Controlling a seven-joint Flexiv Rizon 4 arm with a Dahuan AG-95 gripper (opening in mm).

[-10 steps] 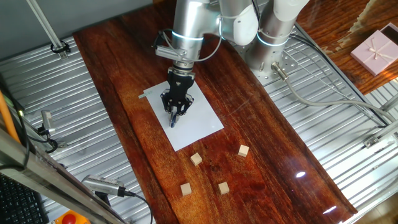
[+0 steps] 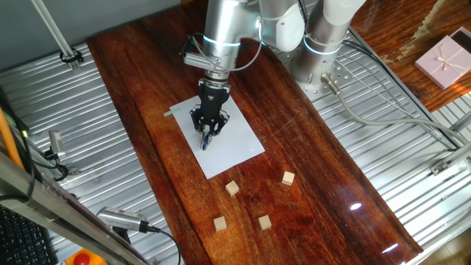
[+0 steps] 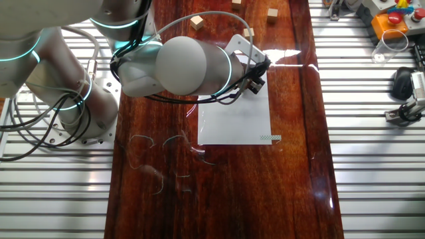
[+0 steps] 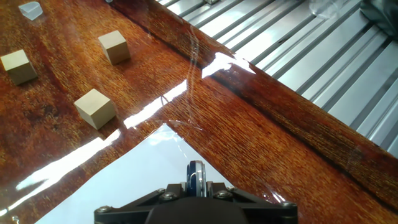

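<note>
Over the white sheet of paper (image 2: 234,147) on the dark wooden table, my gripper (image 2: 206,133) points down, shut on a slim dark-blue pen-like object (image 2: 204,143). In the wrist view the same pen-like object (image 4: 196,177) stands up between the fingers, with a silvery edge. Its lower end is hidden there, so whether it touches the paper I cannot tell. No clear mark shows on the visible part of the sheet. Exterior view 2 has the arm covering part of the paper (image 3: 232,126).
Several small wooden cubes, one of them the nearest cube (image 2: 232,188), lie apart from each other beyond the paper. A patterned strip (image 3: 270,137) lies at one paper corner. The table beyond the paper's other end (image 3: 219,199) is clear. Slatted metal (image 2: 96,140) borders the table.
Hardly anything differs: my gripper and the pen-like object stay at nearly the same place over the paper. The cubes and the sheet have not moved.
</note>
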